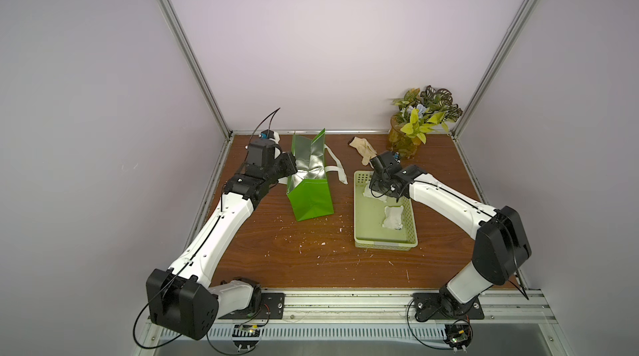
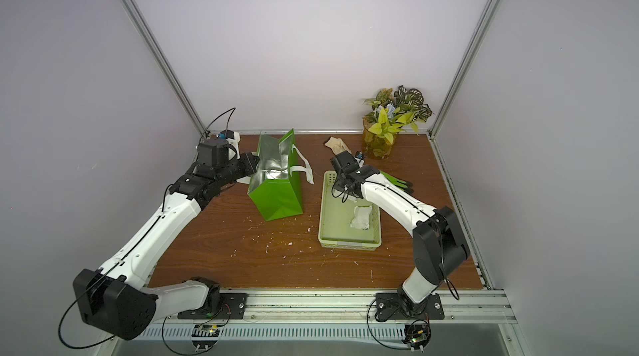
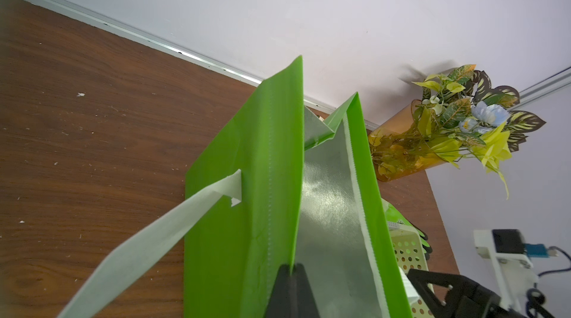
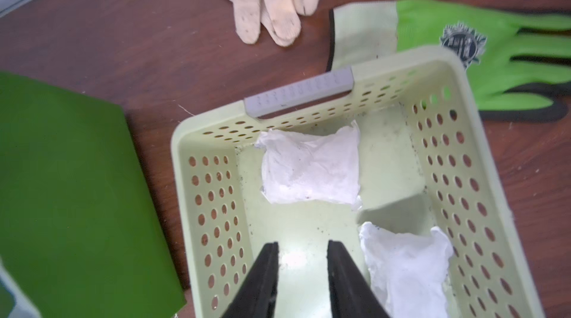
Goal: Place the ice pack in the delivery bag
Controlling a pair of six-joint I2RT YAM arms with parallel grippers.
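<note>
The green delivery bag [image 1: 309, 199] stands open in mid-table, silver lining showing. My left gripper is shut at the bag's left rim, green wall just above its fingertips; nothing else shows between them. The pale green basket [image 4: 187, 211] holds two white ice packs: one [image 4: 309, 166] at its back, the other [image 4: 404, 264] nearer its front right. My right gripper hangs over the basket, fingers apart with nothing between them.
A beige glove [image 4: 267, 2] and a green glove [image 4: 493, 68] lie behind the basket. A vase of plants [image 1: 416, 123] stands at the back right. The front of the table is clear.
</note>
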